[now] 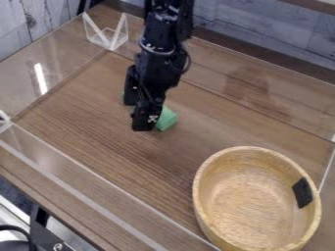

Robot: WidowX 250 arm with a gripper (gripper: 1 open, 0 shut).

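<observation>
The black robot arm reaches down from the top centre to the wooden table, its gripper [143,113] low and open over a green object [165,119]. The object shows just right of the fingers and is partly hidden behind them; whether they touch it I cannot tell.
A large round tan bowl [256,206] with a dark patch on its side fills the lower right. Clear plastic pieces stand at the top left [105,34] and left edge. The table is bare to the left and upper right, with walls behind.
</observation>
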